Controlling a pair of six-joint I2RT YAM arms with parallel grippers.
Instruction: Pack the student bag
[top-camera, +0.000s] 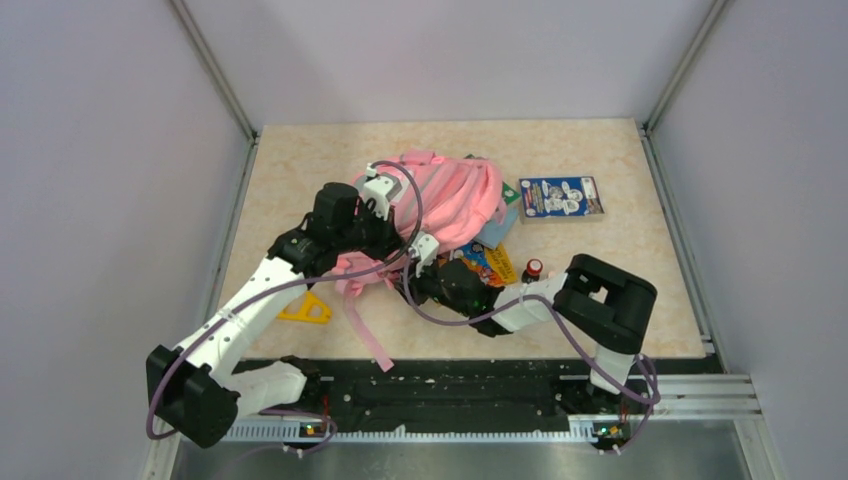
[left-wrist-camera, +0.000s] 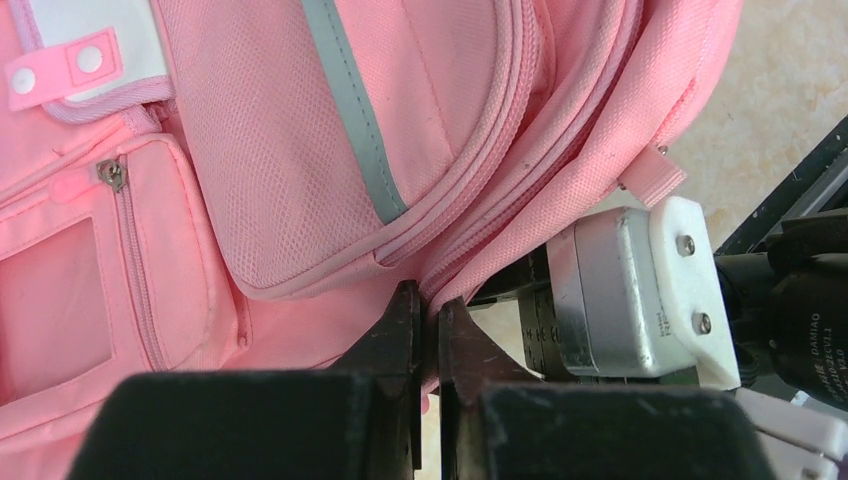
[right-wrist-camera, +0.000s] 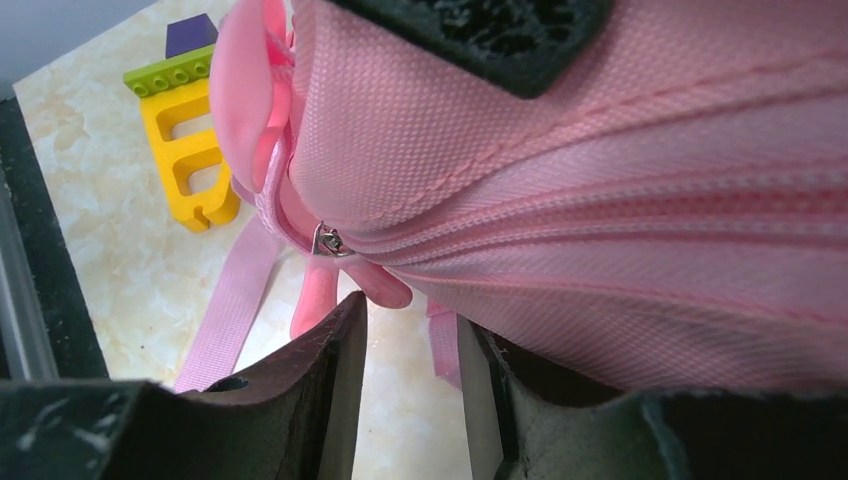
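A pink bag (top-camera: 450, 200) lies on its side across the table's middle. In the left wrist view, my left gripper is shut on a fold of pink fabric at the bag's seam (left-wrist-camera: 475, 270). My right gripper stands partly open just under the bag's zipped edge. A metal zipper slider (right-wrist-camera: 328, 241) with soft pink pulls (right-wrist-camera: 378, 283) shows near the tip of one right finger (right-wrist-camera: 345, 340). One pull reaches toward the gap; whether it lies between the fingers I cannot tell.
A yellow piece (top-camera: 306, 308) lies left of the bag, by a loose pink strap (top-camera: 368, 332). A blue boxed set (top-camera: 560, 198) is at the right. A red-capped bottle (top-camera: 532, 270) and a yellow-blue packet (top-camera: 490, 262) sit near the right arm.
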